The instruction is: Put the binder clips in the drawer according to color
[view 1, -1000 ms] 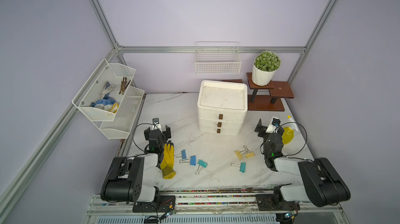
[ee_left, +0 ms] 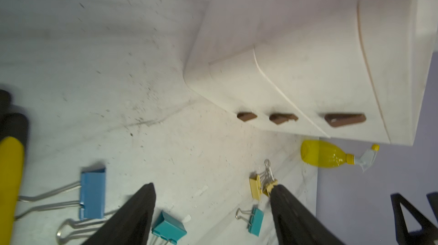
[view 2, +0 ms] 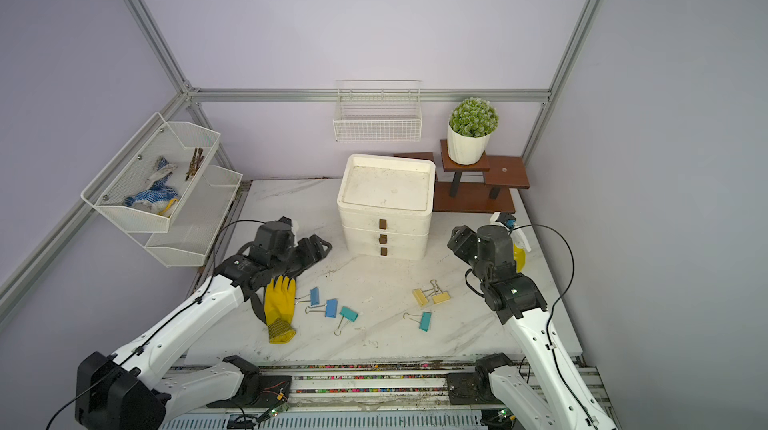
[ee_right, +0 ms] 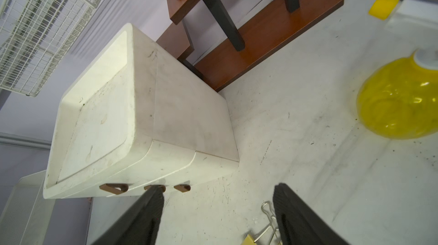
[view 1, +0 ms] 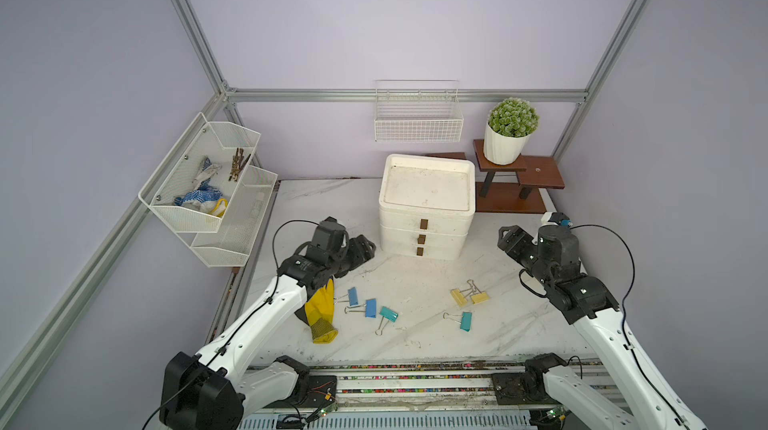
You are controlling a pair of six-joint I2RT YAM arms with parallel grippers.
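A white three-drawer box (view 1: 426, 234) with brown pull tabs stands at the table's middle back, its drawers closed. Two blue clips (view 1: 370, 307) and a teal clip (view 1: 389, 314) lie on the marble table left of centre. Farther right are two yellow clips (view 1: 479, 297), close together, and another teal clip (view 1: 465, 320). My left gripper, fingers apart and empty, hangs left of the box, above the table. On the box's other side, my right gripper is also open with nothing between its fingers; a yellow clip partly shows below it.
A yellow glove (view 2: 281, 310) lies under the left arm. A yellow spray bottle (ee_right: 401, 99) stands at the right, and a brown shelf (view 1: 512, 198) with a potted plant (view 1: 505, 146) behind. The table's front middle holds only clips.
Both arms have risen and drawn back a little toward the front. The left gripper came right. Clips and box stayed put.
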